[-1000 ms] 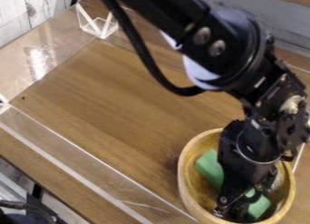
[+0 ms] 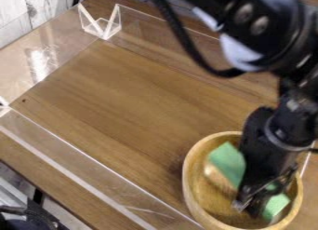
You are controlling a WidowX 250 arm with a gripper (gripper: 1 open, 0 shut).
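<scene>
My gripper (image 2: 258, 185) reaches down into a wooden bowl (image 2: 199, 185) at the lower right. A green object (image 2: 228, 162) lies in the bowl with a pale, tan part beside it, and more green (image 2: 276, 205) shows right of the fingers. The fingertips are dark and partly hidden, so what lies between them is unclear.
A clear acrylic barrier with a bracket (image 2: 100, 20) edges the wooden table (image 2: 112, 103) on the left and back. The middle and left of the table are clear. Dark cables sit at the bottom left corner.
The arm has shifted right and somewhat up, uncovering more of the green object and the pale part in the bowl.
</scene>
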